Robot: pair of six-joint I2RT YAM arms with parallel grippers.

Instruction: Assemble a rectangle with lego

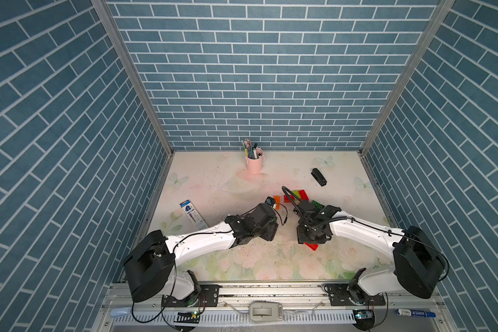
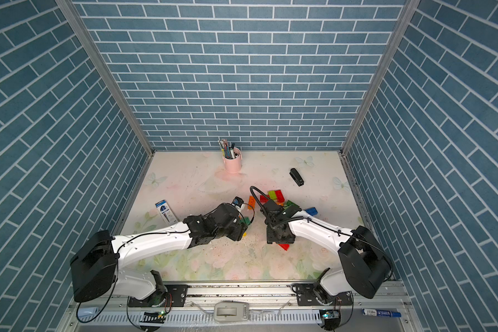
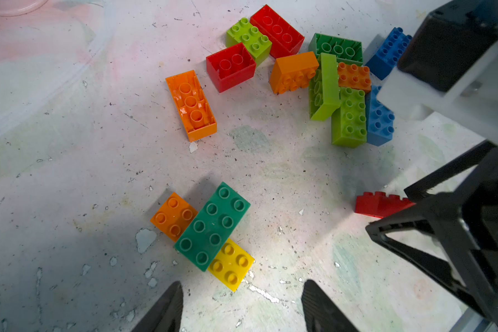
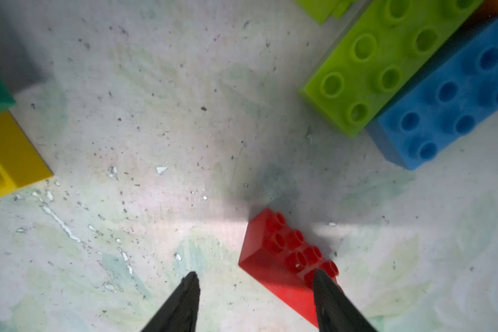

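Observation:
A green brick (image 3: 213,225) bridges an orange brick (image 3: 173,215) and a yellow brick (image 3: 232,264) in the left wrist view. My left gripper stands open just in front of this group, nothing between its fingers. A red brick (image 4: 282,265) lies on the table, its studs facing the upper right in the right wrist view. My right gripper is open; one finger (image 4: 337,307) overlaps the brick's near end. Whether they touch I cannot tell. From the top left view, the right gripper hides most of that brick.
Loose bricks lie farther back, among them an upturned orange brick (image 3: 191,105), a lime brick (image 3: 349,117) and a blue brick (image 3: 379,116). The right arm's camera mount (image 3: 442,66) is close on the left gripper's right. Bare table surrounds the green brick's group.

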